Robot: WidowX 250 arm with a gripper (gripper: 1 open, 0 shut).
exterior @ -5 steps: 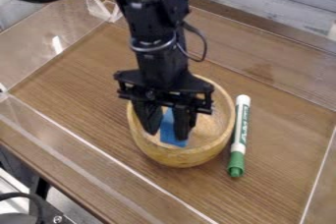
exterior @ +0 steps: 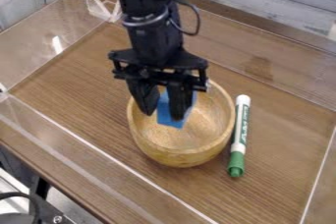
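My black gripper (exterior: 157, 95) reaches down over a round wooden bowl (exterior: 184, 147) at the middle of the camera view. It is shut on a light blue block (exterior: 171, 112), which hangs over the bowl's interior, partly hidden behind the dark fingers. The bowl's inside below it looks bare where it shows.
A green and white marker (exterior: 239, 139) lies just right of the bowl on the wooden table (exterior: 66, 95). The table is clear at left and right. A black cable (exterior: 19, 197) crosses the lower left corner.
My gripper has moved up and slightly back, with the blue block rising in it from lower in the bowl. The bowl and marker stay about where they were.
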